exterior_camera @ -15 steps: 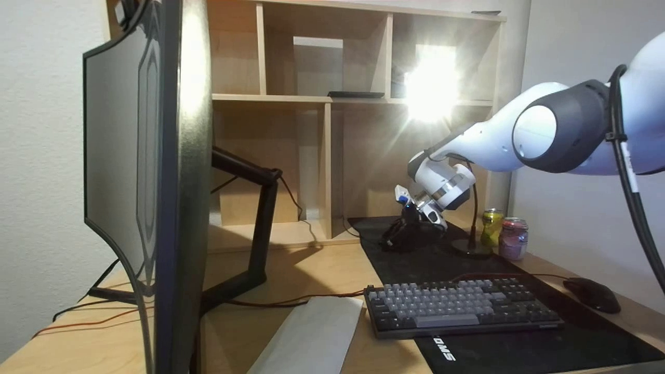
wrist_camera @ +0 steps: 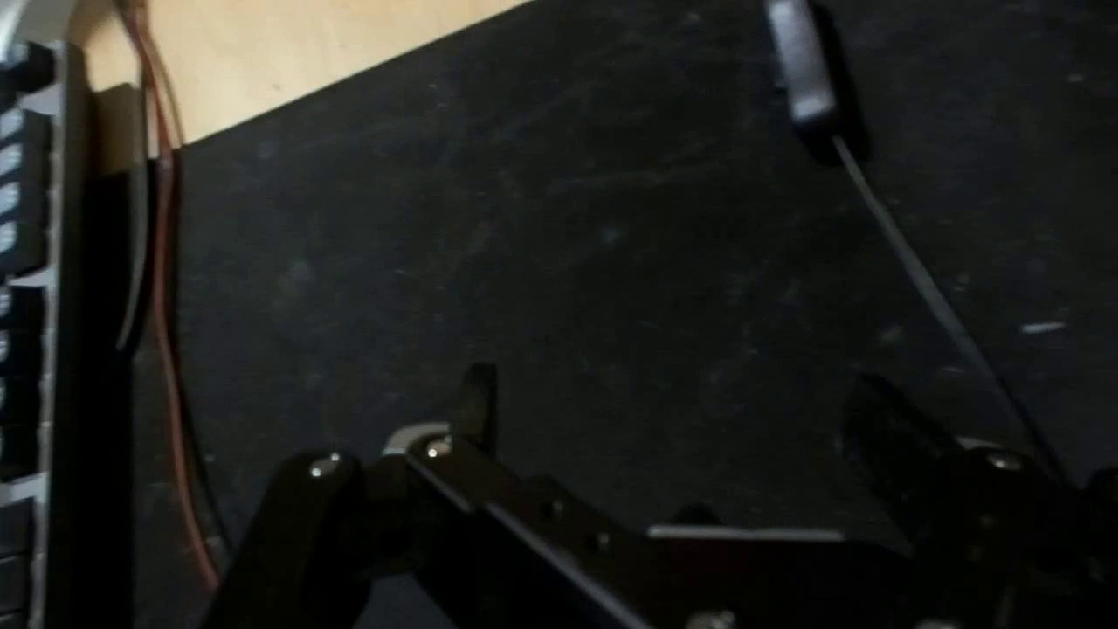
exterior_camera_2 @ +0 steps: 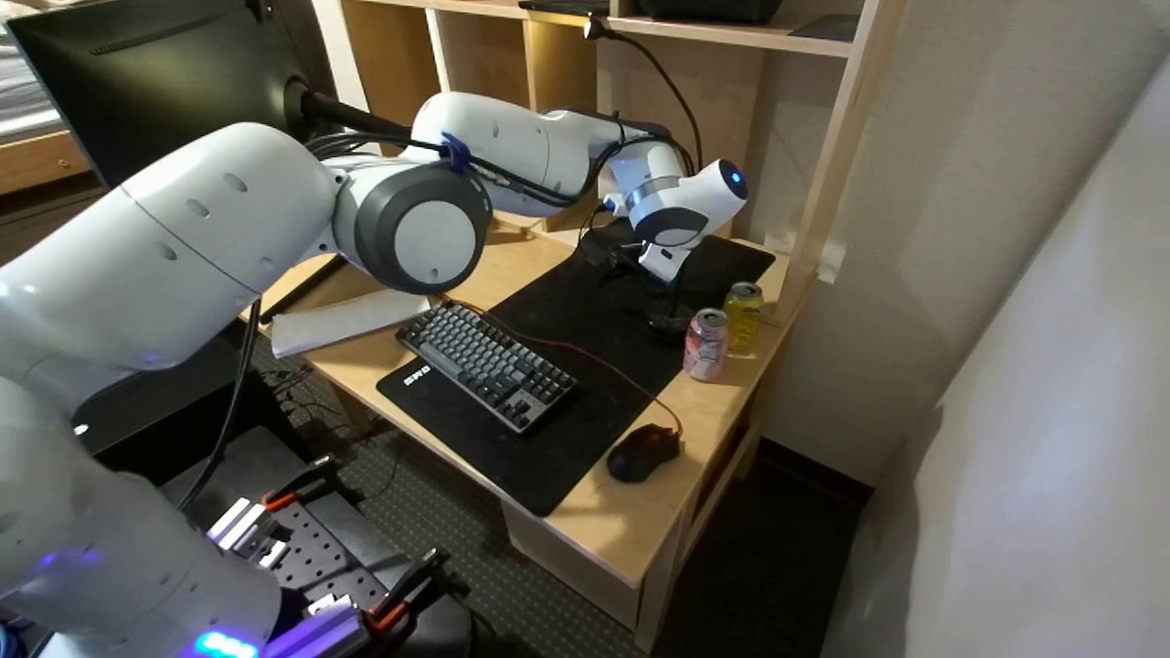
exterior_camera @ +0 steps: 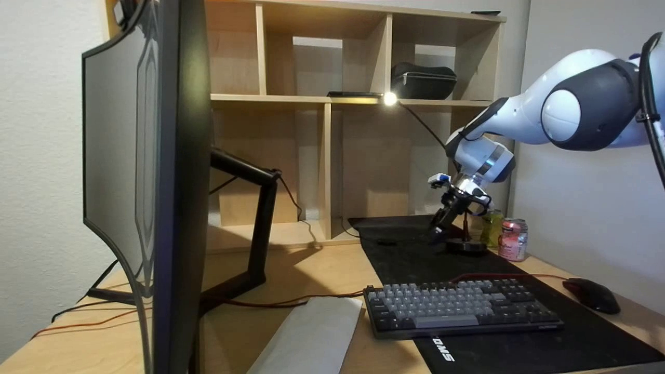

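Note:
Over the back of the black desk mat (exterior_camera: 405, 262), my gripper stands open, its two dark fingers apart and only bare mat showing between them. A desk lamp has its round base (exterior_camera: 466, 246) on the mat beside the gripper. From there its thin neck leans up and left to a lit lamp head (exterior_camera: 390, 98) at shelf height, also seen as a lamp head (exterior_camera_2: 594, 29) in the second exterior view. Ahead of the fingers in the wrist view lies a small dark inline piece (wrist_camera: 804, 73) on a thin cord (wrist_camera: 922, 278), which runs down toward the right finger.
A keyboard (exterior_camera: 461, 305) and a mouse (exterior_camera: 590, 295) occupy the near side. Pink (exterior_camera_2: 705, 344) and yellow (exterior_camera_2: 743, 316) cans stand right of the lamp base. The monitor (exterior_camera: 177, 187) and its arm fill the left; shelves rise behind. The mat's back left is mostly clear.
My arm and gripper have moved right, close to the lamp base. The lamp head has shifted left and its glare is much smaller, revealing a black case on the shelf. The base sits slightly further left.

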